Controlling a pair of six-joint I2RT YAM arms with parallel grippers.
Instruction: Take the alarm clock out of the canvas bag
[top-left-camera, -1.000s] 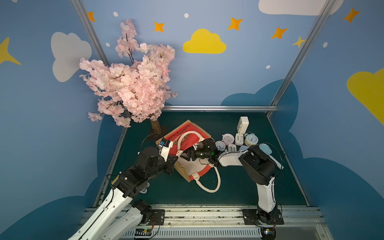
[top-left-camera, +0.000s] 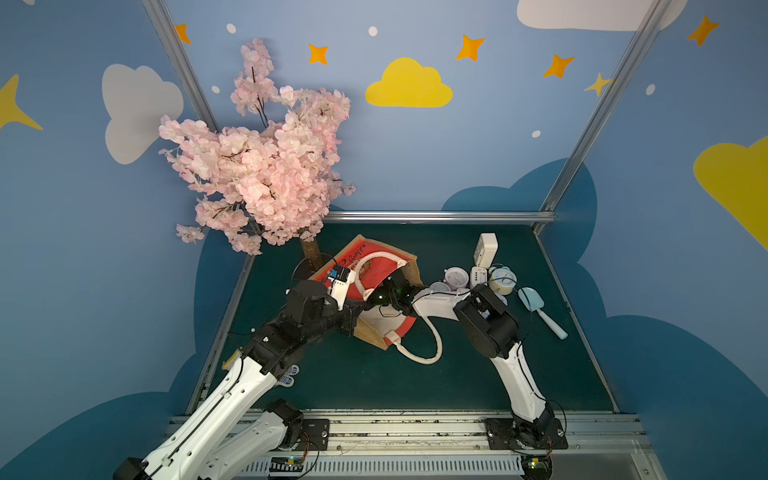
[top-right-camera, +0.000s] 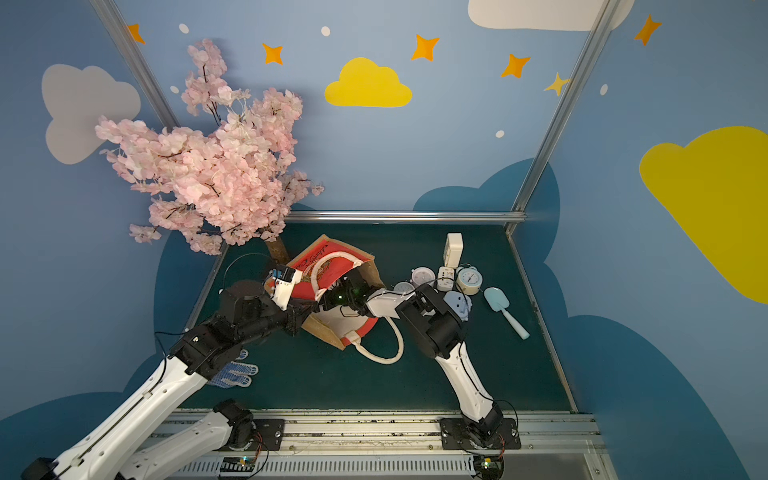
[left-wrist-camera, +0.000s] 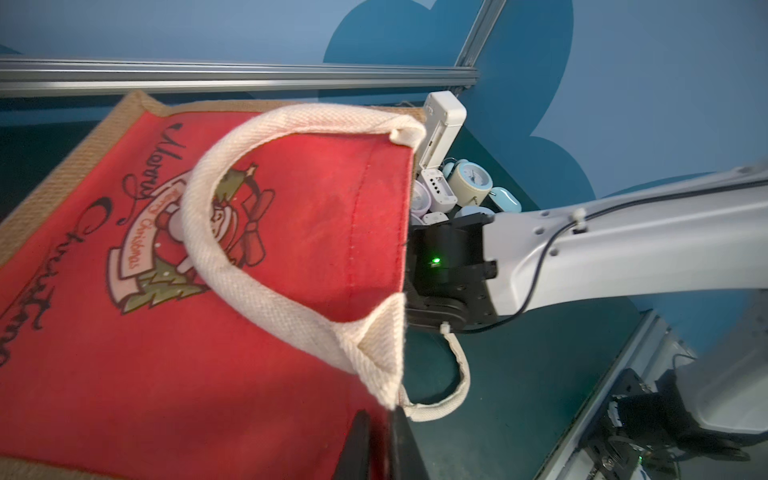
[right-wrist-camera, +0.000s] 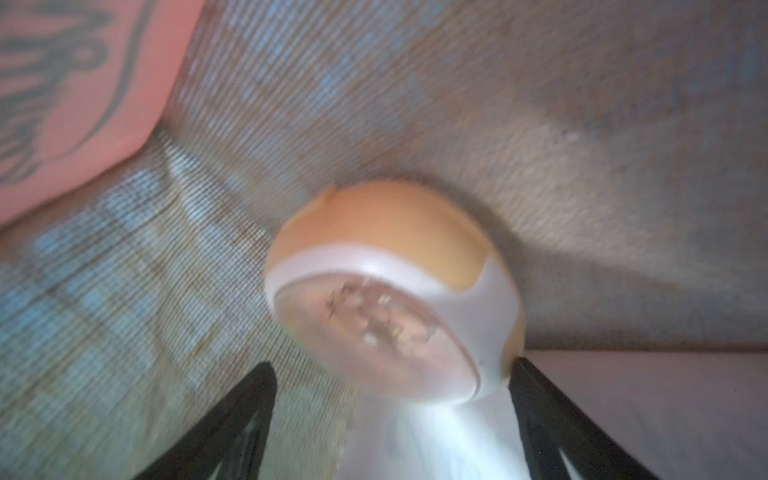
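The red and burlap canvas bag (top-left-camera: 358, 257) lies on its side in mid-table, with white handles. My left gripper is shut at the bag's red rim by a handle's base; whether fabric is between its fingers is hard to tell. My right gripper reaches inside the bag, open, mostly hidden in the top views. In the right wrist view a round alarm clock (right-wrist-camera: 376, 304), tan and white, lies blurred between and just beyond its fingertips.
Several clocks and white devices (top-right-camera: 469, 280) stand right of the bag, with a pale blue paddle (top-right-camera: 516, 320). A blossom tree (top-left-camera: 264, 176) stands at back left. The front of the table is fairly clear.
Since a second ago my right arm has moved leftward, deeper into the bag.
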